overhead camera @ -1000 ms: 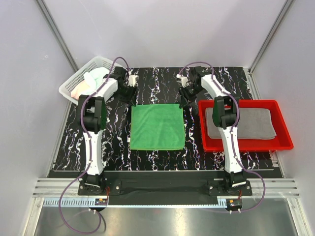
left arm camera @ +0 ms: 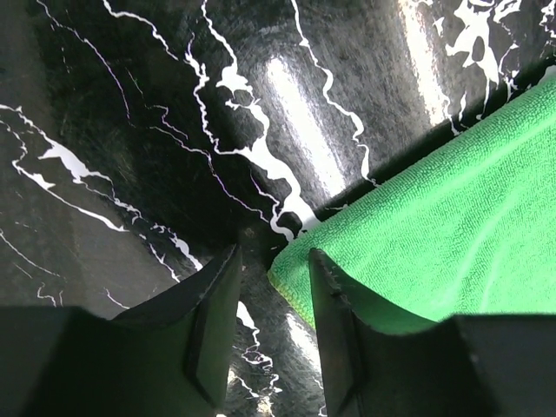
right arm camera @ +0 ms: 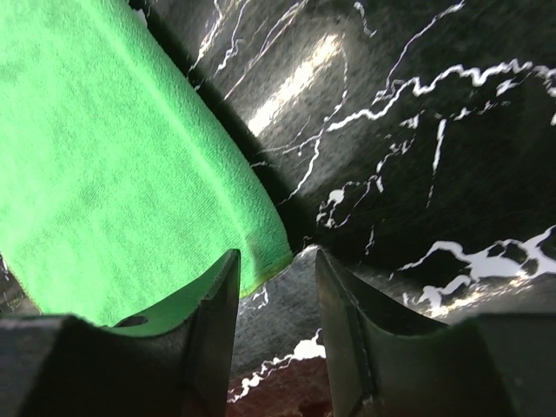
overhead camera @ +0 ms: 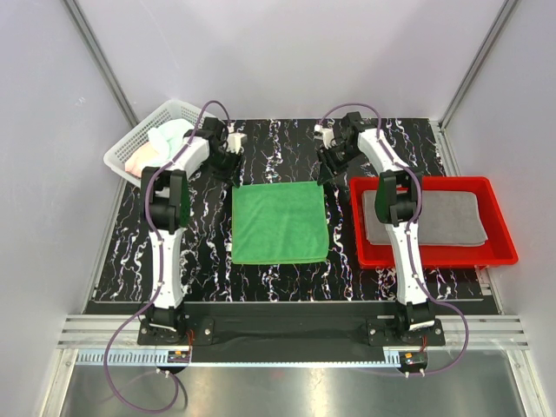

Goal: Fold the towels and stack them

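A green towel (overhead camera: 280,221) lies spread as a rough rectangle on the black marbled table. My left gripper stands open at its far left corner; the corner tip lies between the fingers, under the right-hand one. At the far right corner, my right gripper is open too, with the rolled corner between its fingertips, closer to the left one. In the right wrist view the towel's edge (right arm camera: 221,165) looks thick and rounded. In the top view both arms reach in from the sides, their gripper tips over the towel's far corners.
A red tray (overhead camera: 506,230) at the right holds grey folded cloth (overhead camera: 439,217). At the back left, a white basket (overhead camera: 117,156) contains crumpled white and peach cloths (overhead camera: 165,139). Bare table (overhead camera: 278,152) lies beyond the towel, between the arms.
The towel has barely shifted.
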